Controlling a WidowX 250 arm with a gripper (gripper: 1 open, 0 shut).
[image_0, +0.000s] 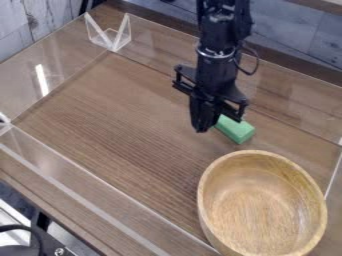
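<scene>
My black gripper (209, 108) hangs in the middle of the wooden surface, just left of and above a green block (233, 131), partly covering it. Whether its fingers are open or shut is not clear in this view. A tan bowl (261, 240) lies below the block at the lower right.
The wooden surface (107, 130) is clear on the left. A small white frame-like object (110, 30) stands at the upper left. A black cable (34, 240) shows at the lower-left corner, and walls border the back and left.
</scene>
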